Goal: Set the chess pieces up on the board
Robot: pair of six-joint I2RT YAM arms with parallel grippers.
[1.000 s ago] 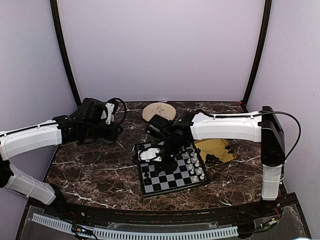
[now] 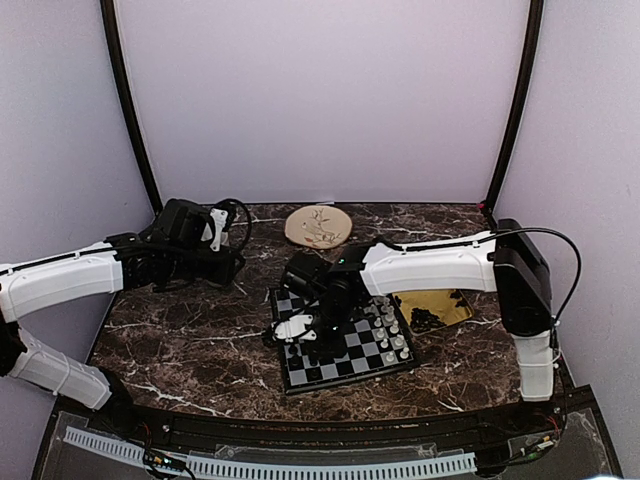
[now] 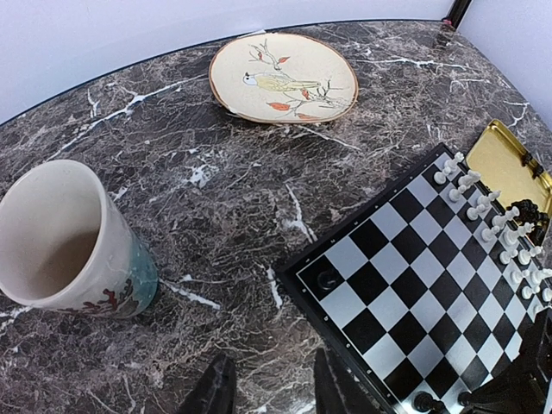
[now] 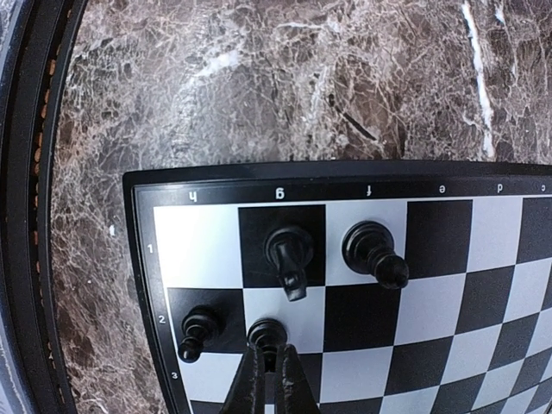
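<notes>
A black pawn (image 4: 266, 332) is between the fingertips of my right gripper, which is shut on it; its base is over the g2 square. Beyond it, toward the board edge, stand a black knight (image 4: 291, 250) on g1 and a black bishop (image 4: 369, 247) on f1. Another black pawn (image 4: 200, 324) occupies h2. In the left wrist view, a lone black piece (image 3: 329, 279) sits in the board's near corner, and white pieces (image 3: 492, 226) line the far side of the chessboard (image 3: 405, 349). My left gripper hangs open and empty, off the board.
A gold tray (image 3: 498, 164) with several black pieces (image 3: 526, 212) lies past the white rows. Left of the board stands a large mug (image 3: 103, 250); a bird-painted plate (image 3: 283, 78) rests at the back. Bare marble separates mug and board.
My right gripper has carried the pawn from over g3 to g2 and come lower, closer to the board. The left arm has barely shifted.
</notes>
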